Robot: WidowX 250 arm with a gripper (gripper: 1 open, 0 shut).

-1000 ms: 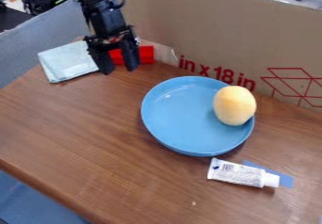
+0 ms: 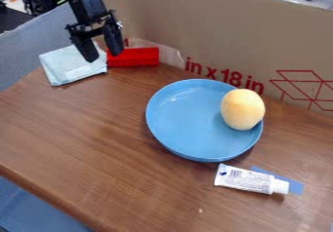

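Note:
My black gripper (image 2: 101,46) hangs at the upper left, pointing down over a folded light-blue cloth (image 2: 68,68) and beside a red object (image 2: 136,57) that lies against the cardboard wall. Its two fingers stand apart, and I see nothing held between them. A blue plate (image 2: 185,124) sits right of centre, with a round pale yellow object (image 2: 242,109) on its right side. A white tube (image 2: 250,178) lies below the plate at the right.
A cardboard box wall (image 2: 235,41) with red printing runs along the back. The wooden table (image 2: 117,158) is clear in the front left. A grey-blue surface borders the left side.
My gripper has moved up and to the left, from in front of the red object to over the cloth's right part. The plate and other things are unchanged.

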